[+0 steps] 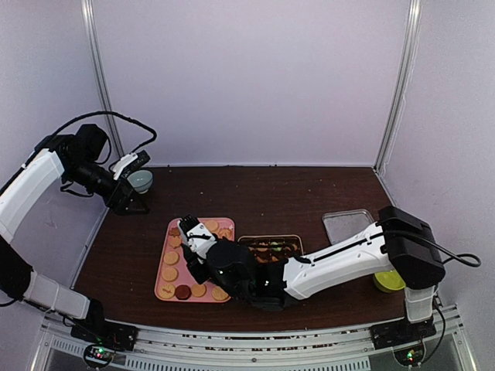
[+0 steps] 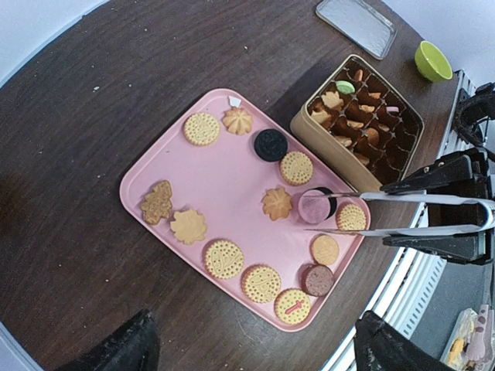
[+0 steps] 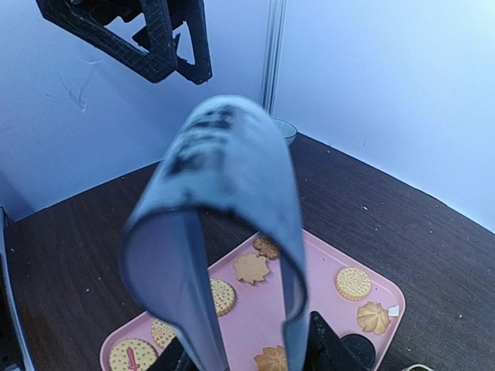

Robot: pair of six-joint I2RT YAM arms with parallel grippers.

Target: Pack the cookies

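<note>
A pink tray of cookies sits at front centre, beside a divided box holding cookies. My right gripper is low over the tray, holding metal tongs, their tips part open around a small pinkish round piece with a dark one behind it; whether they grip it cannot be told. In the right wrist view the tongs it holds fill the middle. My left gripper hangs at the upper left, away from the tray; its fingertips are unclear from above.
A metal tray lies at the right, a green bowl at front right, a pale bowl at back left. The back middle of the table is clear.
</note>
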